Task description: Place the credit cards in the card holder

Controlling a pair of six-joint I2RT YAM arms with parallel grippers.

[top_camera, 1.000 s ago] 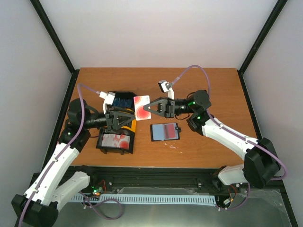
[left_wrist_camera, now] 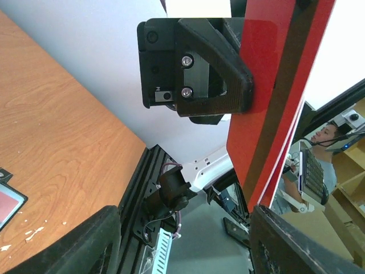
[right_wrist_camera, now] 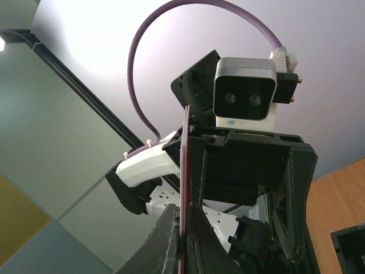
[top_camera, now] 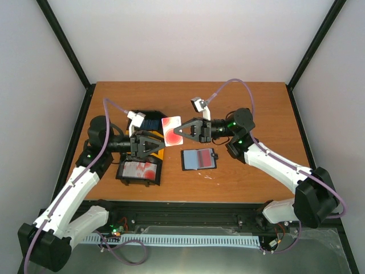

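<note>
A red and white card (top_camera: 171, 131) is held up above the table, its right edge pinched by my right gripper (top_camera: 175, 131), which is shut on it. In the right wrist view the card (right_wrist_camera: 185, 165) shows edge-on, thin and upright between the fingers. My left gripper (top_camera: 162, 144) is open just left of the card's lower part. The left wrist view shows the card (left_wrist_camera: 274, 108) close, its lower corner near one left fingertip (left_wrist_camera: 259, 220); whether they touch I cannot tell. The card holder (top_camera: 198, 159) lies open on the table, a reddish card in its right part.
A black organizer (top_camera: 124, 173) stands under the left arm, with red and white cards (top_camera: 140, 170) in its front compartment. Small white scraps (top_camera: 207, 176) lie below the holder. The table's right and back areas are clear.
My left gripper has moved right and slightly toward the front, closer to the card. The right arm and the card in it have stayed practically still.
</note>
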